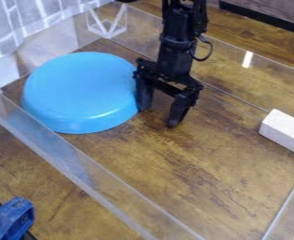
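The black robot arm reaches down from the top of the view to its gripper [161,101], low over the wooden table beside the right edge of a large blue disc-like object [77,90]. The gripper's two dark fingers stand apart, one close against the blue object's edge, the other over bare wood. I see nothing clearly held between them.
A white block [287,130] lies at the right edge. A blue item [7,221] is at the lower left corner. Clear walls border the table [162,187], whose middle and front are free. A white cloth or curtain is at the upper left.
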